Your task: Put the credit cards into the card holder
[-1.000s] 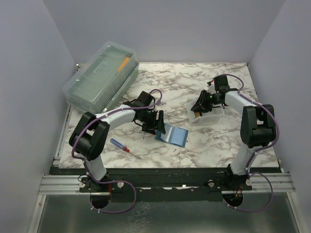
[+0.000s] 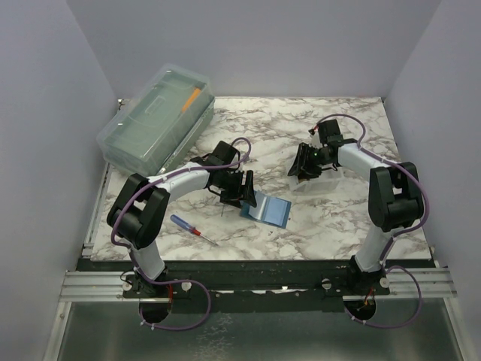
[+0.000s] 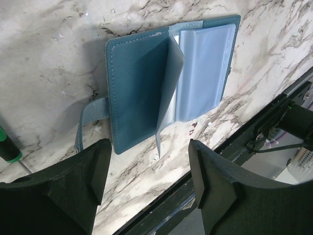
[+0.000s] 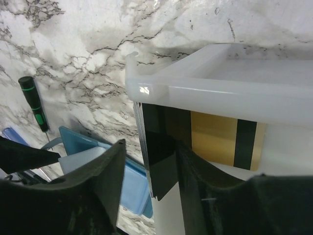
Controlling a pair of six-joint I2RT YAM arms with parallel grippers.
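Note:
The blue card holder point(image 3: 132, 93) lies opened out on the marble table, one clear-blue flap point(image 3: 168, 88) standing up from its middle. My left gripper is above its near side, open and empty. A stack of black and gold cards point(image 4: 212, 134) lies in a white translucent tray point(image 4: 230, 95); the edges of several thin cards show at the stack's left end. My right gripper is at that end, its fingers point(image 4: 115, 164) apart, with the cards' dark end between them. A gap shows between the left finger and the card edges.
A blue screwdriver point(image 2: 185, 223) lies left of the holder. At the back left stands a large grey-green lidded box point(image 2: 161, 116). Bare marble point(image 2: 255, 120) lies at the back middle, and there is free table at the front right.
My right gripper has shifted to the left over the tray and its fingers have come to the end of the card stack. The left arm and the holder have stayed put.

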